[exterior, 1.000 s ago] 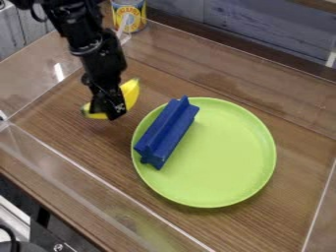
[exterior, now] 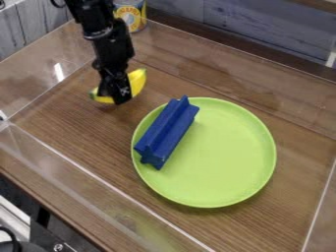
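My black gripper (exterior: 118,87) is over a yellow object (exterior: 136,82) on the wooden table, left of centre in the camera view. The fingers cover part of it, so whether they hold it is hidden. A green plate (exterior: 223,162) sits to the right, with a long blue block (exterior: 167,132) lying on its left part.
A can (exterior: 129,16) with a yellow and blue label stands at the back, behind the arm. Bare table (exterior: 79,148) is clear at the front left and on the far right. A grey wall lines the back left.
The gripper has moved up the picture, away from the front of the table, and the yellow object appears shifted slightly the same way. The plate and blue block have not moved.
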